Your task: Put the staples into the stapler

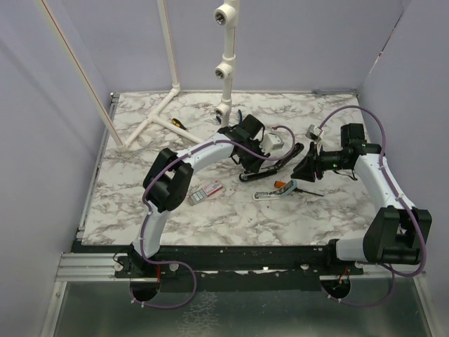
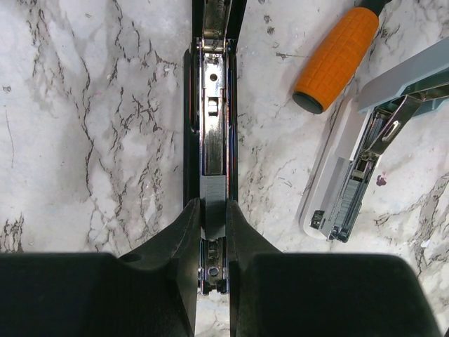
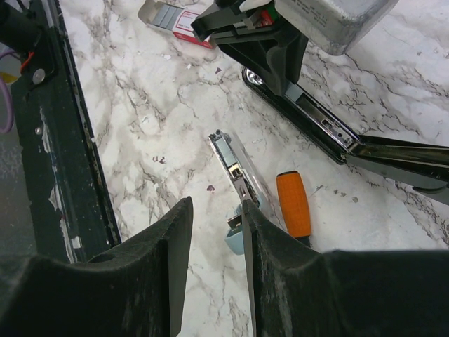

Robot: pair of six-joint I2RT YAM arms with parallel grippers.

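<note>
The black stapler (image 2: 189, 140) lies opened out, its metal channel exposed. A grey staple strip (image 2: 213, 203) sits in the channel toward the front end. My left gripper is over it, its fingertips narrowly parted, one at each side of the strip; whether they press on it I cannot tell. In the right wrist view the left finger (image 3: 277, 67) hides part of the stapler's channel. My right gripper is open and empty, above the table to the right of the stapler.
A smaller white and blue-grey stapler (image 2: 340, 168) lies opened beside the black one, with an orange-handled screwdriver (image 2: 338, 60) close by. The red-and-white staple box (image 1: 206, 192) is left of them. A yellow-and-black tool (image 1: 178, 123) lies further back. The table's front is clear.
</note>
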